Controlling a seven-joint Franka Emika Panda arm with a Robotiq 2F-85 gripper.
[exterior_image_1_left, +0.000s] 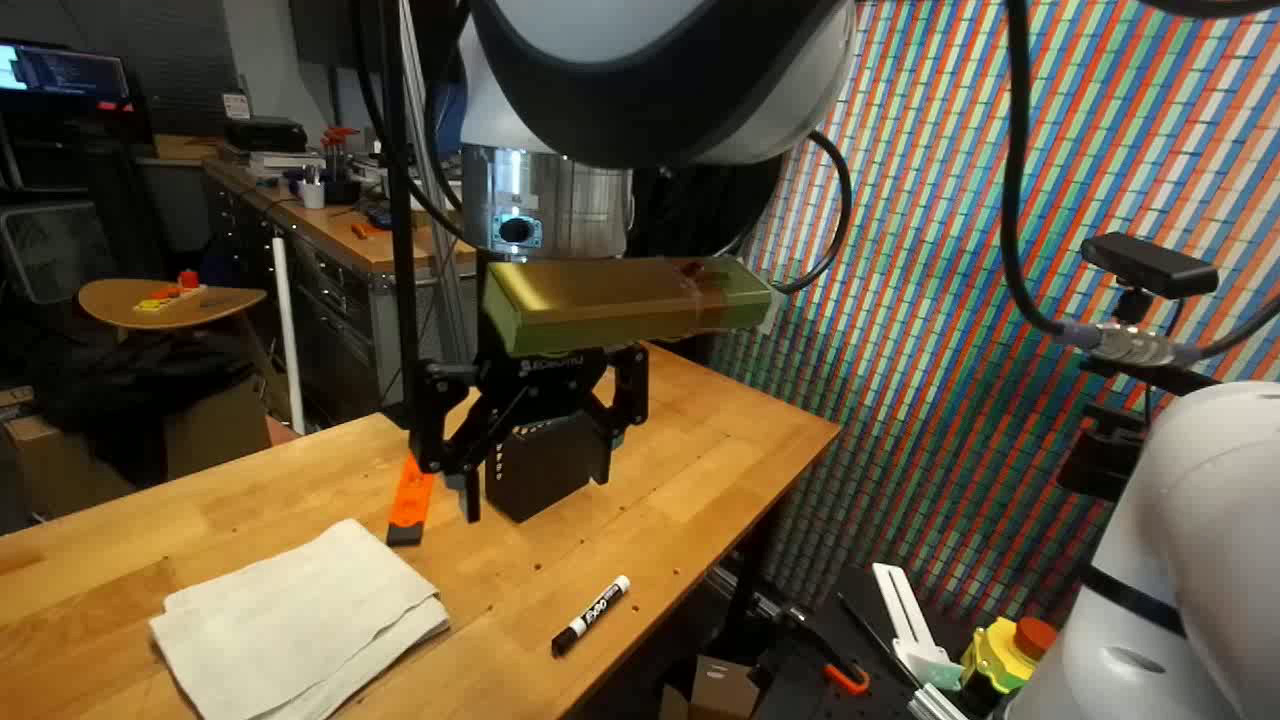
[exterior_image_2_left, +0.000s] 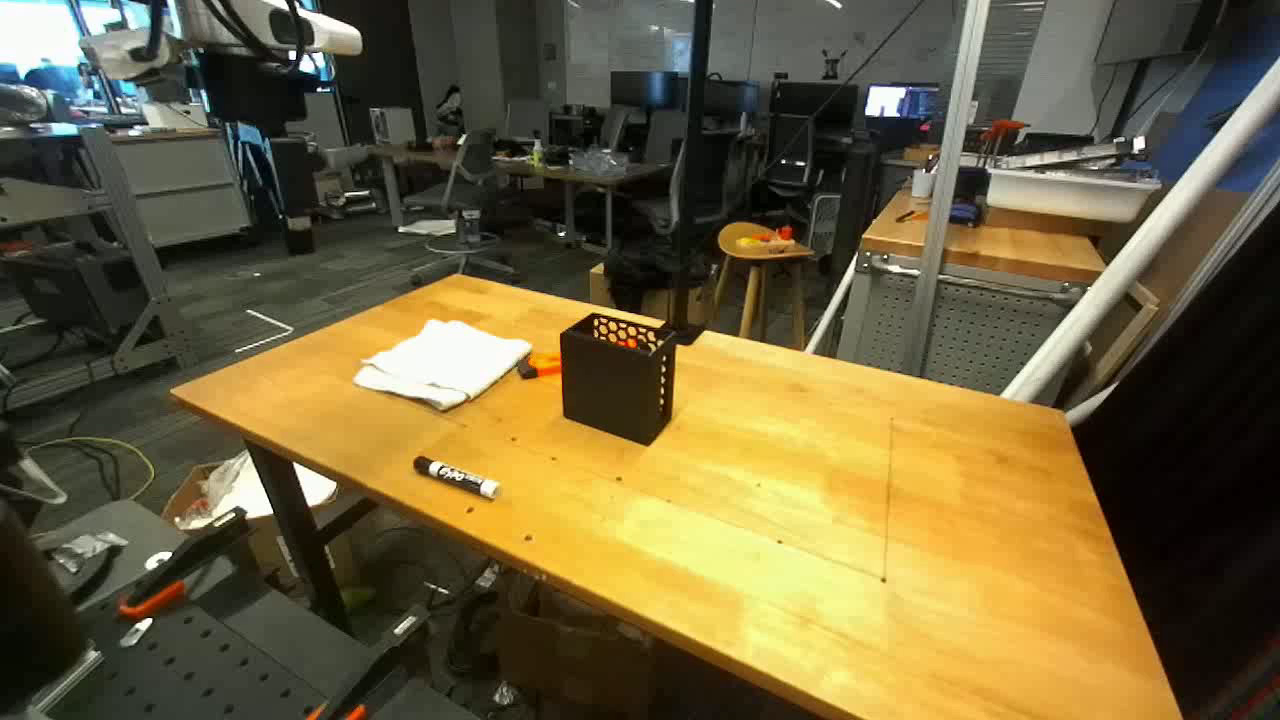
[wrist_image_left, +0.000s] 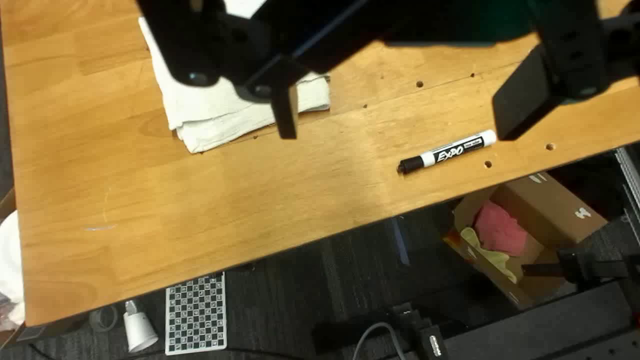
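My gripper (exterior_image_1_left: 536, 486) is open above the wooden table, its fingers wide apart with nothing between them. A black-and-white Expo marker (exterior_image_1_left: 590, 616) lies on the tabletop near the edge, clear of the gripper. In the wrist view the marker (wrist_image_left: 447, 152) shows below and beside the right-hand fingertip. Beyond the fingers in exterior view 1 is a black open-topped box (exterior_image_1_left: 546, 474), partly covered by the gripper. The box (exterior_image_2_left: 618, 390) stands upright in exterior view 2, with honeycomb holes in its sides. A folded white cloth (exterior_image_1_left: 300, 624) lies flat to the left.
An orange and black tool (exterior_image_1_left: 410, 498) lies between cloth and box. A dark upright post (exterior_image_2_left: 692, 180) rises at the far table edge. The table (exterior_image_2_left: 840, 516) is bare across its right part in exterior view 2. Below the near edge sits a cardboard box (wrist_image_left: 528, 210).
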